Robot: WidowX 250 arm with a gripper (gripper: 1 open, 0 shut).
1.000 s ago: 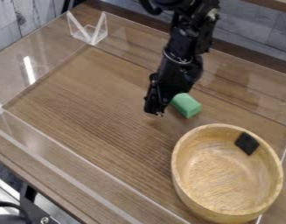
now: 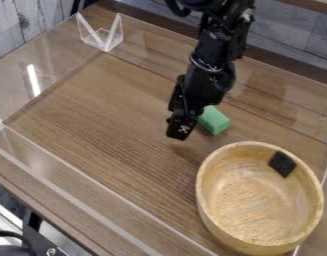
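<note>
The black arm reaches down from the top centre, and its gripper point(image 2: 183, 123) hangs low over the wooden table, just left of a small green block point(image 2: 214, 121). The block lies on the table above a large tan bowl point(image 2: 259, 226). Whether the fingers are open or shut is hard to make out.
The tan bowl fills the lower right, with a small black piece point(image 2: 282, 163) on its right rim. A clear plastic object point(image 2: 102, 32) stands at the back left. The left and middle of the table point(image 2: 99, 130) are bare.
The gripper has moved slightly to the right beside the green block, which looks nearly unchanged in place.
</note>
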